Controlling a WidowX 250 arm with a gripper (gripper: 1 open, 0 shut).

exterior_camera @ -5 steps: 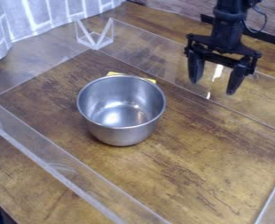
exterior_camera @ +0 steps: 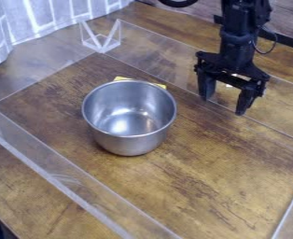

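My black gripper (exterior_camera: 229, 86) is open, low over the wooden table at the upper right, with a small pale object partly visible between and behind its fingers; what that object is I cannot tell. A steel pot (exterior_camera: 129, 118) stands left of centre, below and left of the gripper. A yellow item (exterior_camera: 143, 81) lies just behind the pot, partly hidden by it.
A clear wire-like or plastic stand (exterior_camera: 101, 35) is at the upper left, near a white curtain (exterior_camera: 24, 19). Clear strips run along the table's edges. The table's lower right (exterior_camera: 212, 177) is bare.
My gripper has moved downward in the view and slightly left, coming over the pale object. The pot and yellow item have not moved.
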